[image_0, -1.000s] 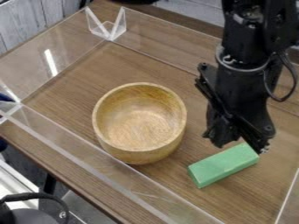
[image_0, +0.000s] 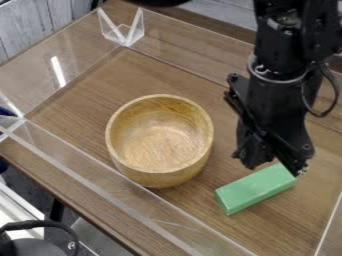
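My black gripper (image_0: 249, 150) hangs over the right half of the wooden tray, its fingertips pointing down just above a green block (image_0: 254, 189). The block lies flat on the wood. A round wooden bowl (image_0: 158, 135) sits left of the gripper. The gap between the fingers is hard to make out, as is whether anything is between them.
The wooden tray floor (image_0: 94, 75) is bare at the upper left and lower left. Clear plastic walls border it, with a clear bracket (image_0: 123, 28) at the back. A black cable and mount lie at the lower left, outside.
The gripper has shifted very slightly over the last second, staying above the block. The bowl and green block look unmoved.
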